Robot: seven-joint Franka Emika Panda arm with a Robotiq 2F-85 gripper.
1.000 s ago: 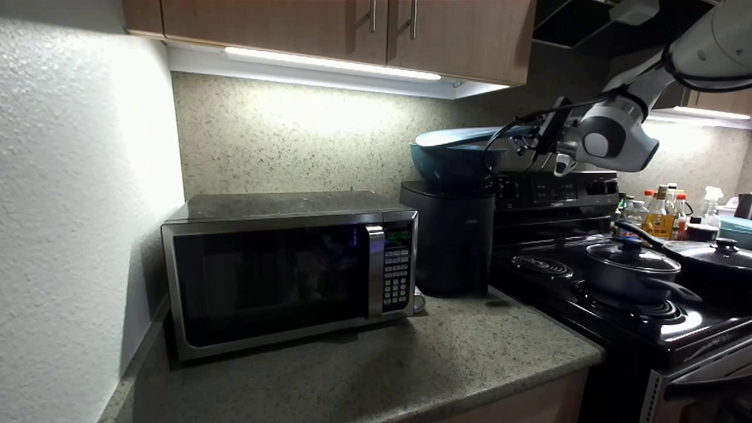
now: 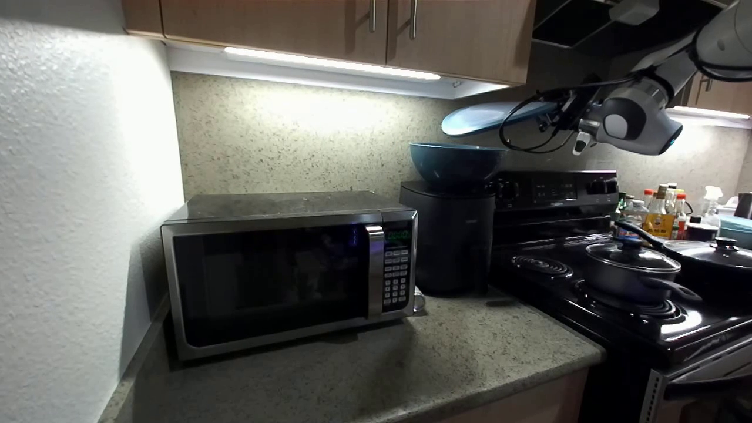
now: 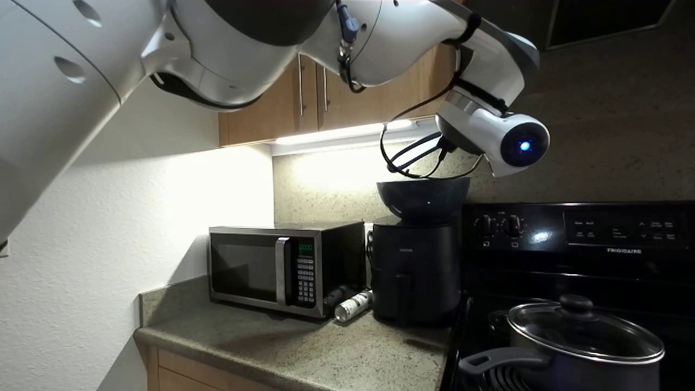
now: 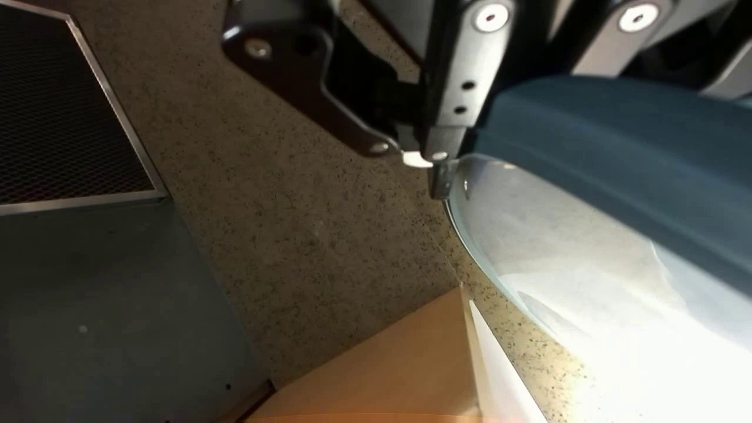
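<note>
A shallow blue plate-like dish [image 2: 479,118] hangs tilted in the air above the dark blue bowl [image 2: 455,162]. My gripper [image 2: 555,118] is shut on the right-hand edge of this dish in exterior view 1. The wrist view shows the dish's blue band [image 4: 620,148] and pale, glossy face beside my gripper; one fingertip shows at the rim, while the dish hides the rest of the grip. A clear gap separates the dish from the bowl, which sits on the black air fryer [image 2: 451,236].
A microwave [image 2: 282,275] stands left of the fryer, and a can [image 3: 353,306] lies between them. Wooden cabinets [image 2: 282,28] hang above. To the right, a lidded pot [image 2: 631,271] sits on the stove. The front counter is clear.
The dish has risen off the bowl and shifted right, now tilting with its left end lower. My arm and gripper have moved up and to the right with it.
</note>
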